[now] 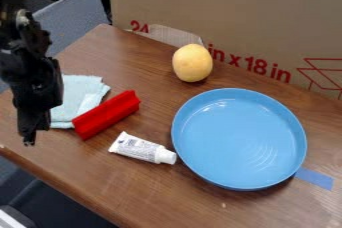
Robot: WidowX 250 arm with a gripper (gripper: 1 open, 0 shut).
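Note:
My gripper (pixel 30 132) hangs at the left edge of the table, fingers pointing down and shut, with nothing visible between them. Just right of it lies a folded pale blue cloth (pixel 79 92), and against that a long, ridged red block lies diagonally. A white tube (pixel 142 149) with a cap lies in front of the block. A blue plate (pixel 238 137) takes up the right of the table, and a yellow oval object (pixel 193 62) stands behind, toward the back.
A cardboard box (pixel 227 12) walls off the back of the table. Blue tape (pixel 313 178) is stuck at the right. The wooden top (pixel 147 197) is clear at the front and centre.

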